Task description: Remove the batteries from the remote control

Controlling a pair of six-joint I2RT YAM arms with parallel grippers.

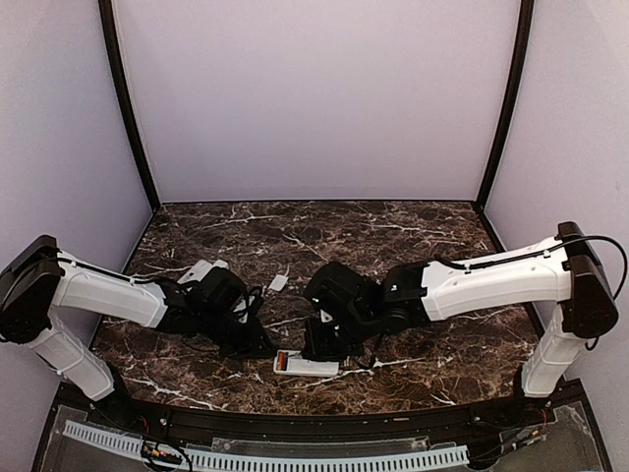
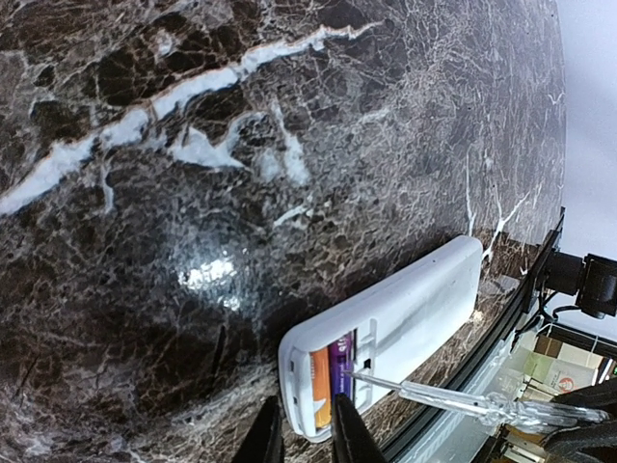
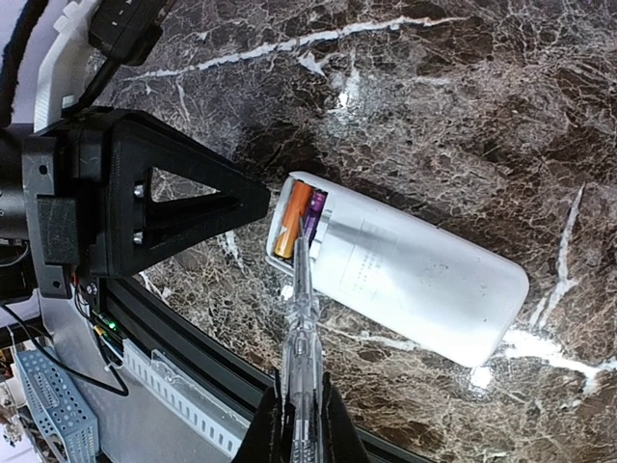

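Observation:
The white remote (image 1: 311, 366) lies near the table's front edge, battery bay open at its left end, holding an orange battery (image 3: 292, 217) and a purple battery (image 3: 313, 213). My right gripper is shut on a clear screwdriver (image 3: 302, 347), whose tip reaches into the bay at the batteries. My left gripper hangs beside the remote's left end, with its fingertips at the bottom of the left wrist view near the bay; how far it stands open is hard to see.
A small white piece (image 1: 278, 283) lies behind the remote, and white objects (image 1: 203, 268) sit at the back left behind the left arm. The back and middle of the marble table are mostly clear.

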